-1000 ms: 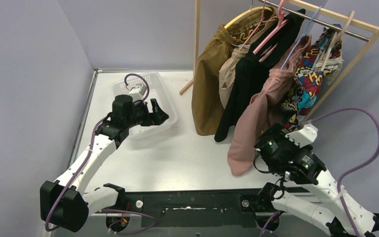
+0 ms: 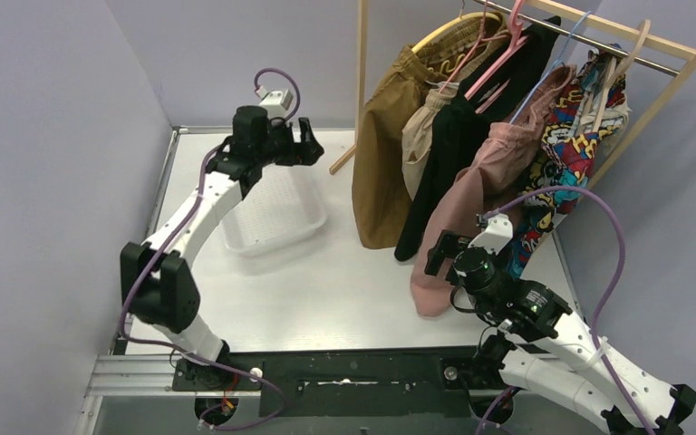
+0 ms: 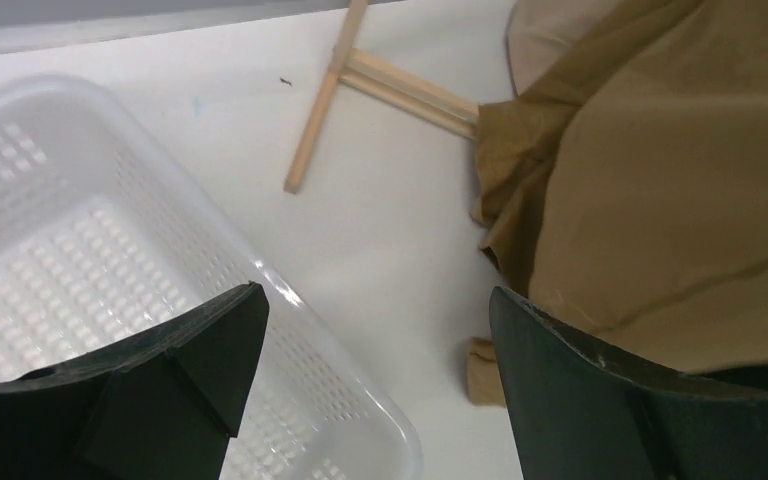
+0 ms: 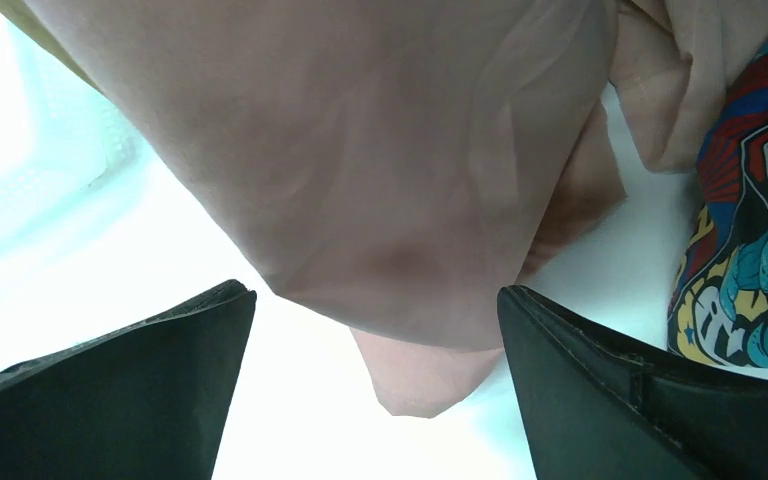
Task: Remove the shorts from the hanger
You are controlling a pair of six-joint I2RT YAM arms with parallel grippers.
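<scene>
Several garments hang from the rack at the right. Brown shorts are on a yellow hanger, pale beige ones beside them, then a black garment, pink bottoms on a blue hanger, and multicolour patterned shorts on a wooden hanger. Above the basket's right side, my left gripper is open and empty, left of the brown cloth. My open right gripper is at the lower pink cloth, which lies beyond its spread fingers.
A white mesh basket sits on the white table at the back left. The rack's wooden post and foot stand between it and the clothes. The front middle of the table is clear.
The left arm has reached farther back, raising its gripper past the basket. My right gripper has moved left, to the pink garment, whose lower end has shifted slightly left.
</scene>
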